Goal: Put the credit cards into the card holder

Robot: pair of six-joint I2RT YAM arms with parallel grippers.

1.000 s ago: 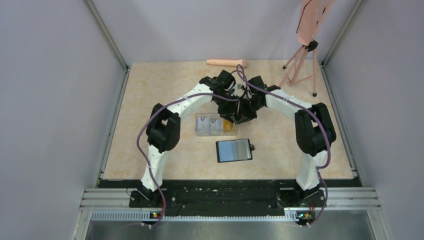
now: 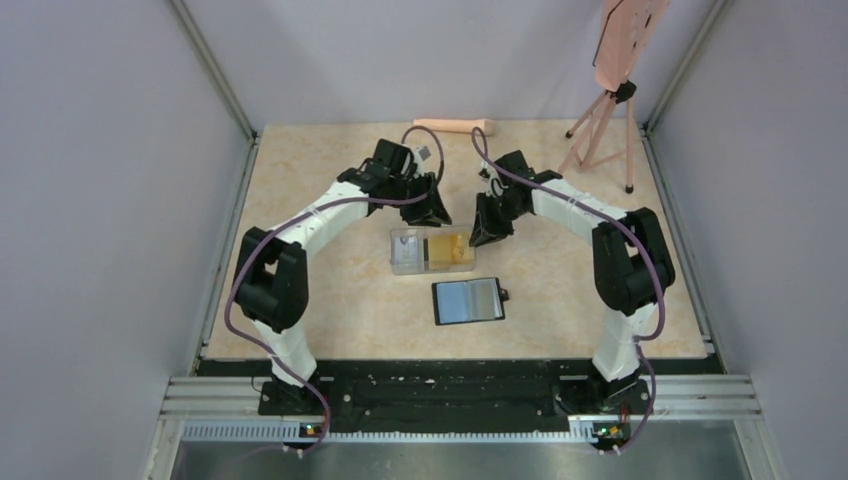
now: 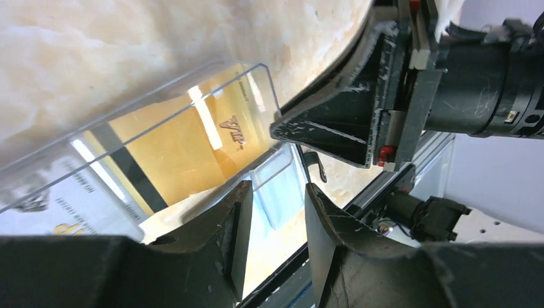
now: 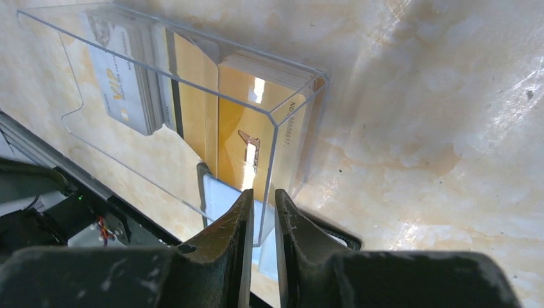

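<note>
The clear box (image 3: 221,86) holds white VIP cards (image 4: 115,74) at its left and gold cards (image 4: 247,138) at its right. A gold card with a dark stripe (image 4: 195,106) lies over the middle, half covering white cards. My left gripper stands open above the box's back, empty, its fingers well apart. At the box's right end is my right gripper; its fingers are slightly apart, with the clear corner edge running down between them. An open black card holder (image 2: 436,305) lies in front of the box.
A pale cylinder (image 2: 452,126) lies at the table's back edge, and a tripod (image 2: 604,130) stands at the back right. Bare table (image 2: 300,180) surrounds the box and holder. My right arm is close beside the left gripper.
My left gripper has moved left and back, away from the box's right end. The striped gold card has shifted left over the white cards.
</note>
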